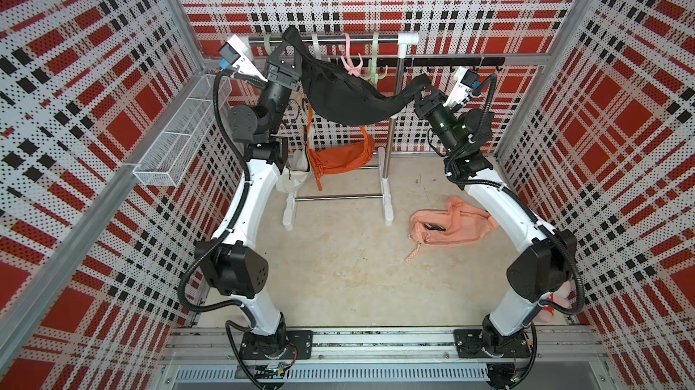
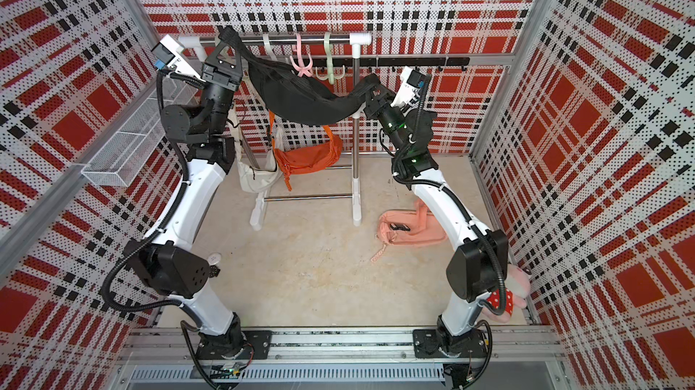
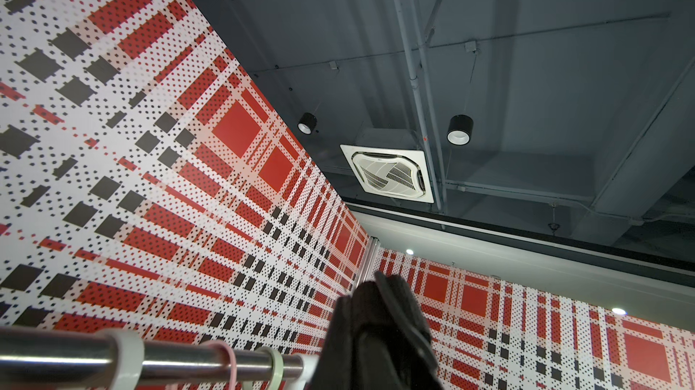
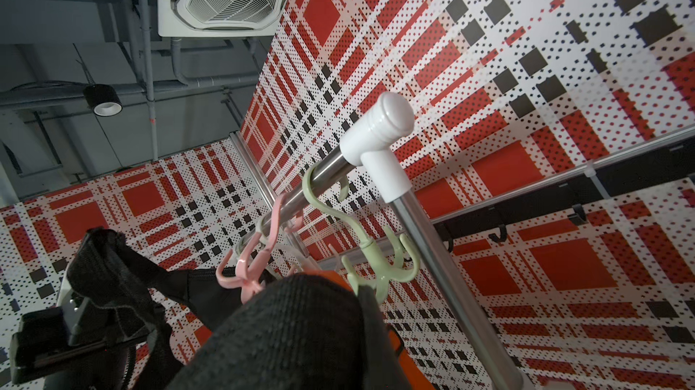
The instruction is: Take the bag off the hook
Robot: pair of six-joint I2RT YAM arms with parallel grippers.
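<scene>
A black bag (image 1: pixel 347 100) hangs slack in the air between my two grippers, in front of the rack. My left gripper (image 1: pixel 291 42) is shut on its strap end, up near the level of the rail; dark fabric (image 3: pixel 387 310) shows at the fingertips in the left wrist view. The right gripper (image 1: pixel 422 89) is shut on the bag's other end, lower down, and the thick black cloth (image 4: pixel 289 332) fills much of the right wrist view. Clear of the bag, the pink hook (image 4: pixel 253 270) and the green hook (image 4: pixel 373 256) hang from the rail with no strap visible on them.
Below the rack's rail (image 1: pixel 333 39) are an orange bag (image 1: pixel 346 157) and a whitish bag (image 2: pixel 257 176). A salmon bag (image 1: pixel 456 225) lies on the floor at right, a plush toy (image 2: pixel 510 292) near the right arm's base. A wire basket (image 1: pixel 173 144) lines the left wall. The central floor is clear.
</scene>
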